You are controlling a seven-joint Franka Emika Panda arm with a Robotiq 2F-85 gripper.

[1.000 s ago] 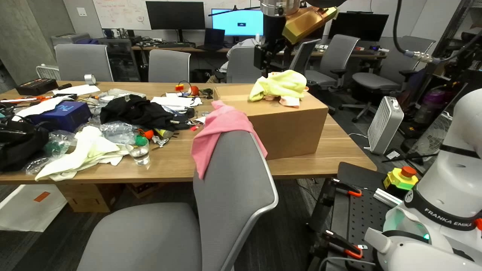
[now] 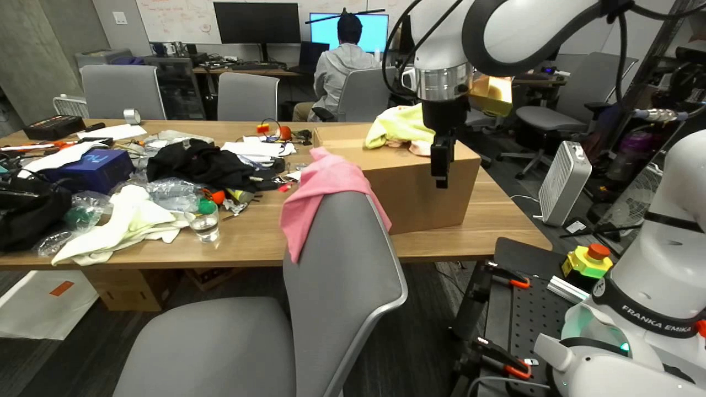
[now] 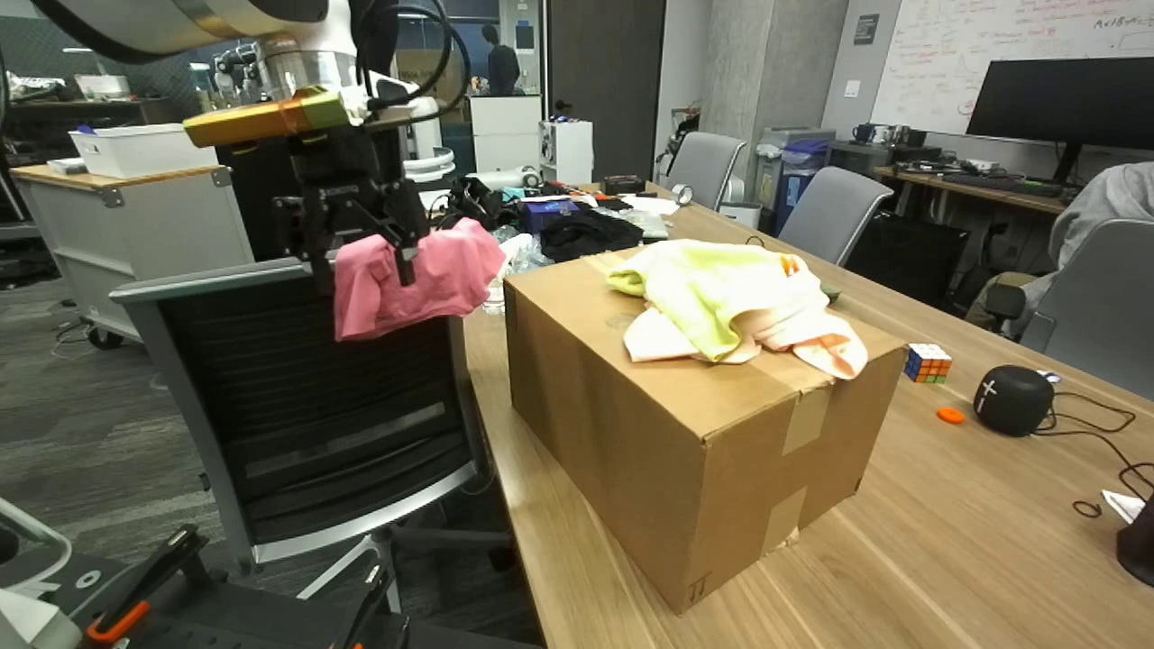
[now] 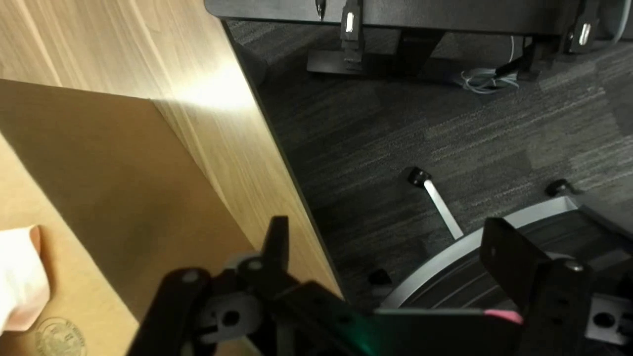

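Note:
My gripper [image 3: 365,269] is open and empty, pointing down. In the wrist view its two fingers [image 4: 276,240] stand wide apart, with the table edge, dark floor and part of the chair visible beyond. A pink cloth [image 2: 329,186] drapes over the top of the grey chair's back [image 2: 344,248]; only a sliver of that cloth [image 4: 504,315] shows behind the gripper in the wrist view. A yellow-green and pale peach cloth [image 3: 719,297] lies crumpled on the cardboard box [image 3: 606,443], apart from the gripper.
The box stands on the wooden table [image 2: 261,231] near its edge. Clutter fills the table's left side: a black cloth [image 2: 198,164], a pale cloth [image 2: 129,221], a blue box [image 2: 92,169] and a glass [image 2: 206,225]. A Rubik's cube [image 3: 927,363] and a black speaker [image 3: 1013,399] sit beyond the box.
The arm has swung rightward in exterior view 1, and the gripper hangs lower in the picture, overlapping the box front. The cloths, box and chair look unmoved. A seated person now shows at the back desk.

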